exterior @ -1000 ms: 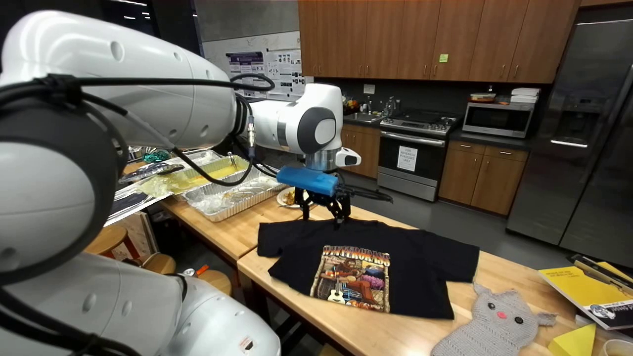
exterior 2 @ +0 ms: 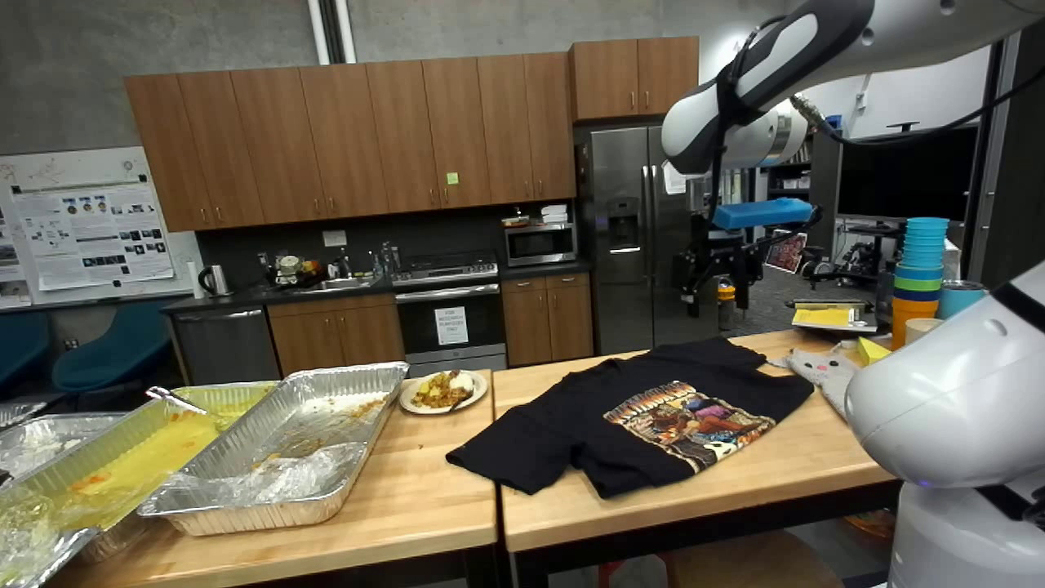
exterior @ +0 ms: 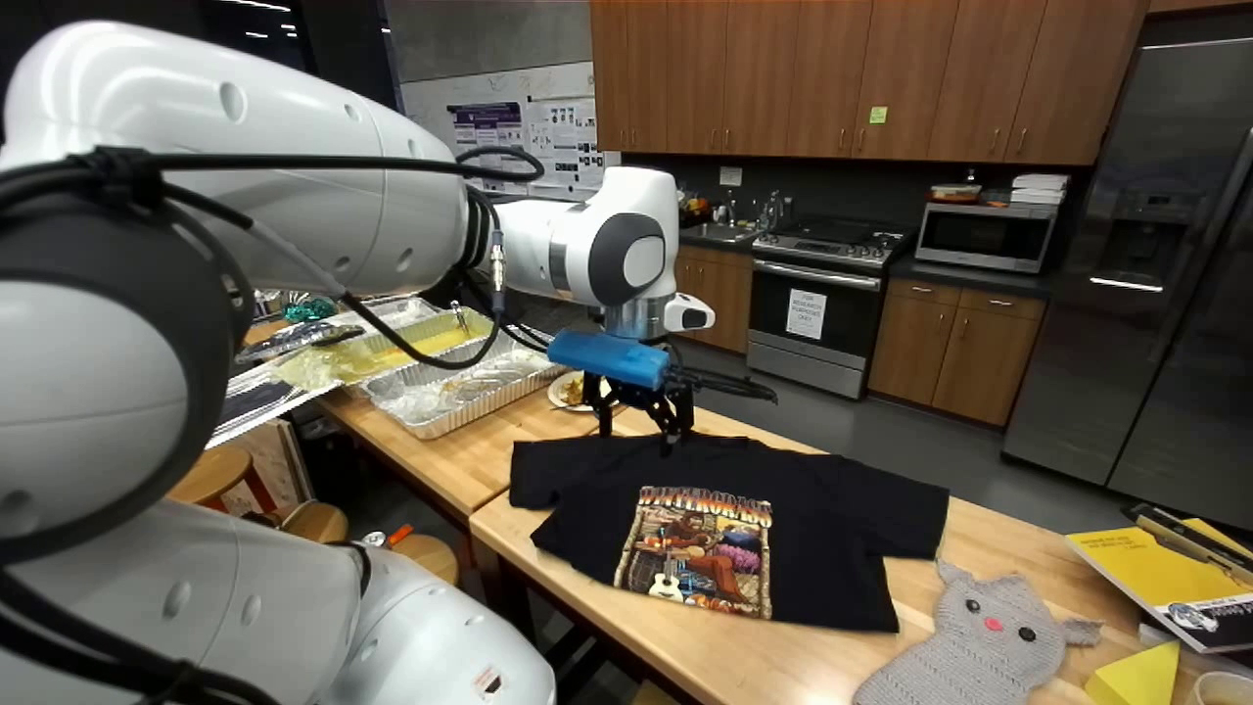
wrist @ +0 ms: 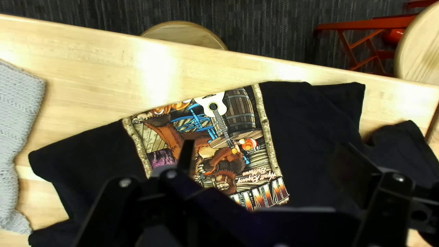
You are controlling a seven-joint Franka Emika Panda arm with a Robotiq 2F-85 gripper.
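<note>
A black T-shirt (exterior: 822,505) with a colourful printed picture lies spread flat on the wooden table, its collar toward the kitchen side. My gripper (exterior: 637,442) hangs above the shirt, fingers pointing down and spread apart, nothing between them. In exterior view 2 the same gripper (exterior 2: 718,305) stands clear of the shirt (exterior 2: 549,431) in the air. The wrist view looks down on the printed picture (wrist: 214,144), with the dark fingers (wrist: 187,158) wide apart over the cloth. The gripper's body hides the lower part of the shirt there.
A grey knitted toy (exterior: 981,640) lies beside the shirt's sleeve, near yellow books (exterior: 1157,576) and a yellow block (exterior: 1135,676). Foil trays (exterior 2: 284,451) and a plate of food (exterior 2: 442,392) occupy the adjoining table. Stacked cups (exterior 2: 921,274) stand at the far end. Bare wood runs along the near edge.
</note>
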